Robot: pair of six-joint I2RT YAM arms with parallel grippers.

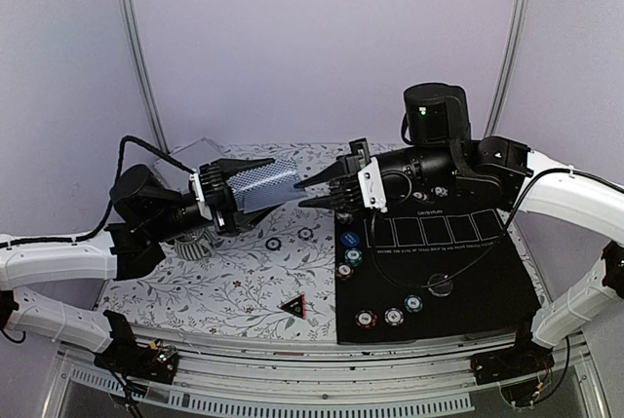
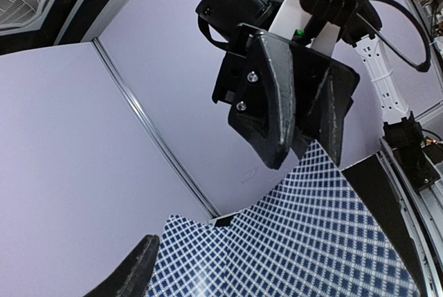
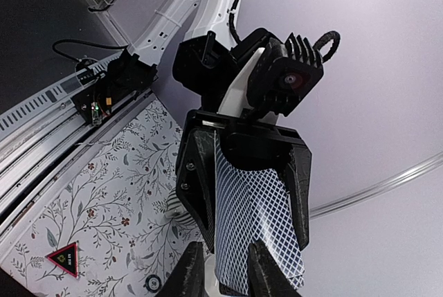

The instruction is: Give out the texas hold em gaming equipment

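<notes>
A blue-and-white checked deck of cards (image 1: 263, 182) is held up in my left gripper (image 1: 255, 186), which is shut on it; its fanned patterned face fills the bottom of the left wrist view (image 2: 311, 235). My right gripper (image 1: 314, 192) is part open at the deck's right end, its fingertips right by the cards; whether they touch is unclear. Below, poker chips (image 1: 366, 319) lie on the black mat (image 1: 458, 311), which has printed card boxes. A triangular marker (image 1: 295, 306) lies on the floral table (image 1: 214, 306).
Two dark chips (image 1: 273, 244) lie mid-table. A striped object (image 1: 192, 250) and a clear item at the back left sit partly behind the left arm. A round clear disc (image 1: 440, 285) rests on the mat. Walls enclose the back and sides.
</notes>
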